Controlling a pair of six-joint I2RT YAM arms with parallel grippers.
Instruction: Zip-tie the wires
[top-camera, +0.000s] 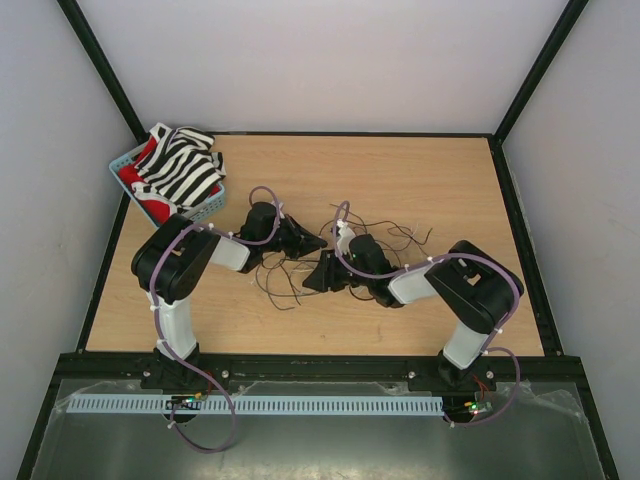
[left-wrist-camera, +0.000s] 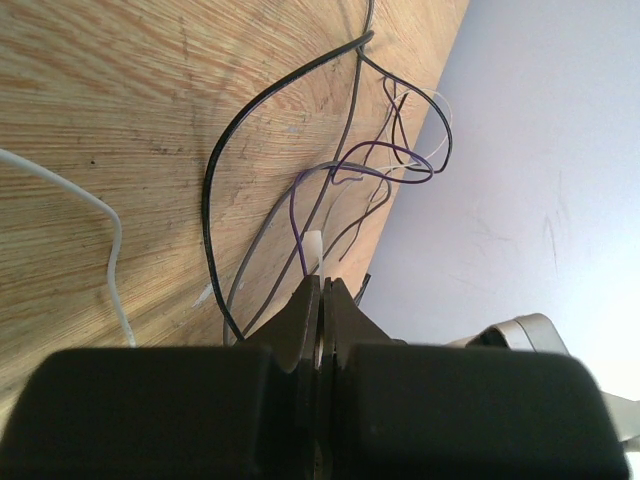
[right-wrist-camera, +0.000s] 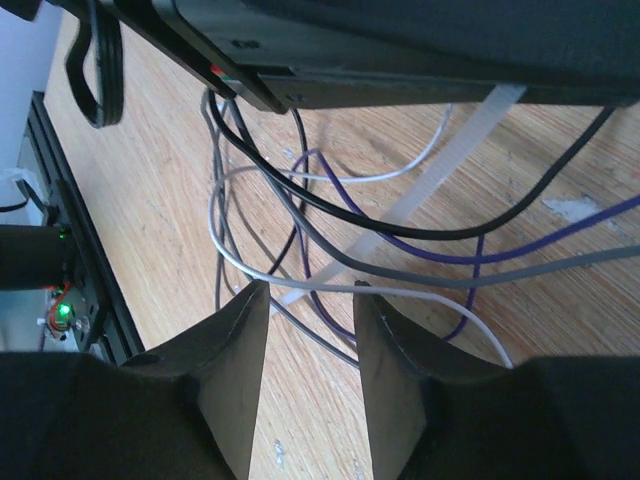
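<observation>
Tangled black, grey, purple and white wires (top-camera: 390, 228) lie across the middle of the wooden table. My left gripper (top-camera: 318, 243) is shut, with a thin translucent strip at its fingertips in the left wrist view. In the right wrist view that translucent zip tie (right-wrist-camera: 440, 165) runs diagonally beneath the wires, its upper end hidden behind the left gripper's body. My right gripper (top-camera: 310, 283) stands open around the lower part of the wires, its fingers near a white wire (right-wrist-camera: 420, 294) and the strip.
A blue basket (top-camera: 208, 208) with striped and red cloth sits at the back left. The table (top-camera: 400, 170) is bare behind and in front of the wires. Both arms are close together at the centre.
</observation>
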